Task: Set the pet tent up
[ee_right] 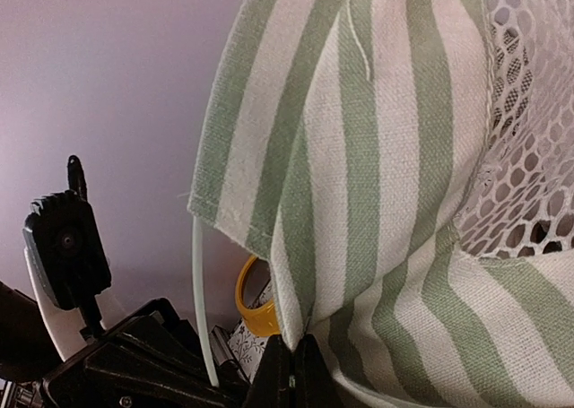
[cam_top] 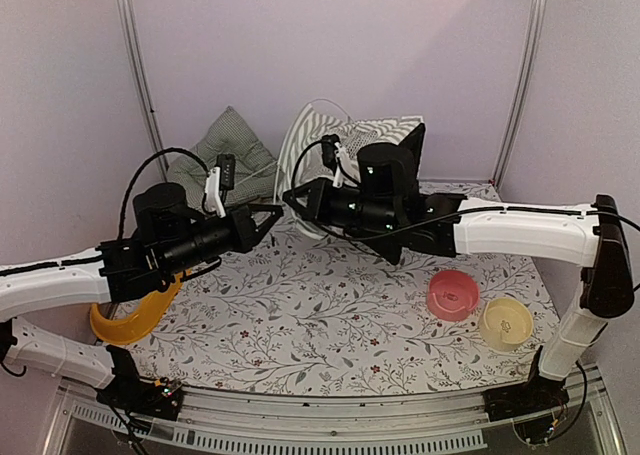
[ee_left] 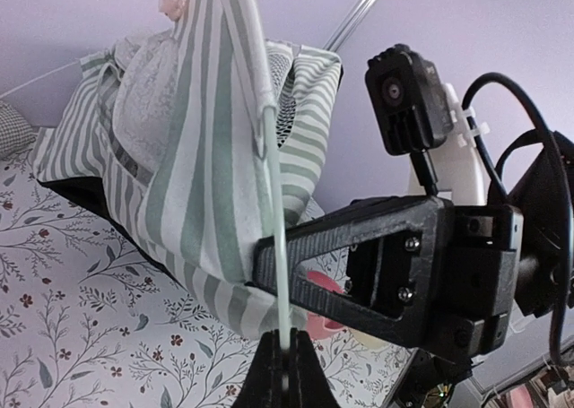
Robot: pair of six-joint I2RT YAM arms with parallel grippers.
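The pet tent, green-and-white striped cloth with mesh panels [ee_right: 529, 148], stands partly raised at the back centre in the top view. A thin pale cord [ee_left: 278, 211] comes out of a sleeve in the striped cloth [ee_left: 202, 148] and runs down between the fingers of my left gripper, which is shut on it. In the right wrist view, my right gripper is shut on the edge of the striped cloth [ee_right: 368, 184], beside the sleeve's open end. Both grippers are close together at the tent's near left side.
A grey cushion [cam_top: 222, 147] leans at the back left. The yellow ring-shaped item [cam_top: 140, 320] lies at the left edge, partly behind my left arm. Front right are a pink bowl [cam_top: 452, 295] and a cream bowl [cam_top: 506, 323]. The front middle of the patterned mat [cam_top: 300, 325] is clear.
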